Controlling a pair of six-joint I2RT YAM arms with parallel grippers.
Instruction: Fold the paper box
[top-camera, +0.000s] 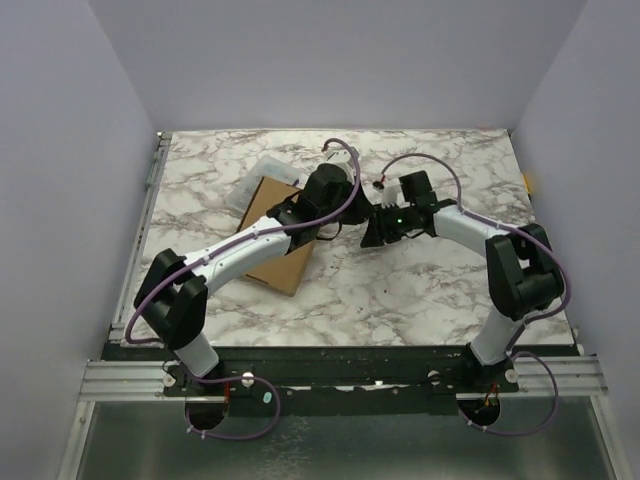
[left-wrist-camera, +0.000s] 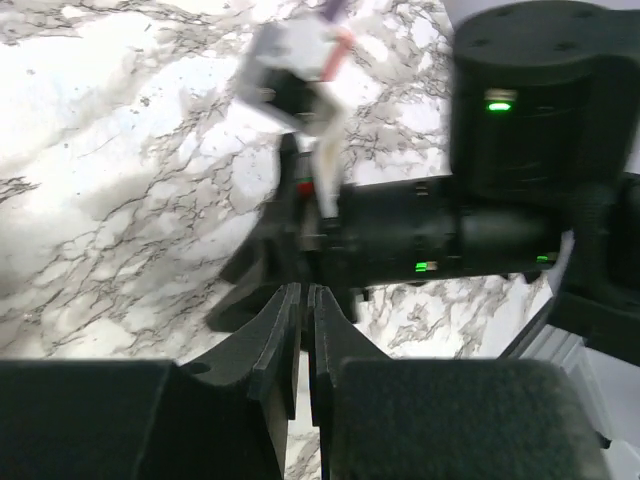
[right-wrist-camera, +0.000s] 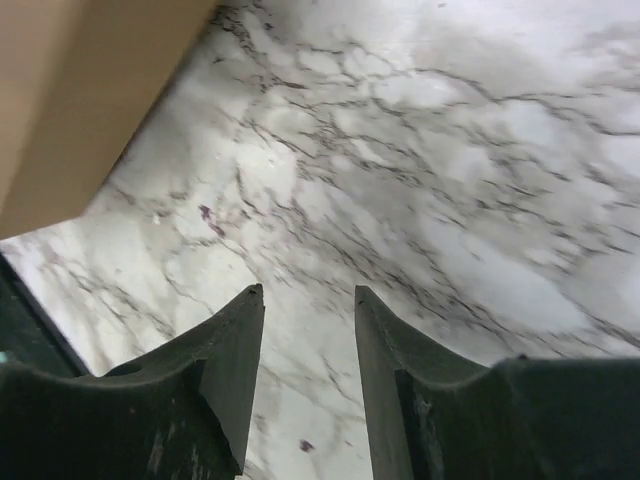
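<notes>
The cardboard box (top-camera: 282, 268) lies tilted beneath my left arm in the top view, partly hidden by it; a brown side of it fills the upper left of the right wrist view (right-wrist-camera: 105, 95). My left gripper (top-camera: 340, 225) is shut, with its dark fingers together in the left wrist view; what is between them is hidden. My right gripper (top-camera: 378, 226) is close beside it on the right, its fingers apart with only marble showing between them in the right wrist view, blurred in the left wrist view.
A translucent plastic tray (top-camera: 255, 180) lies at the back left, partly behind the box. The marble table (top-camera: 430, 300) is bare at the front right and back right. Its front edge borders a dark rail.
</notes>
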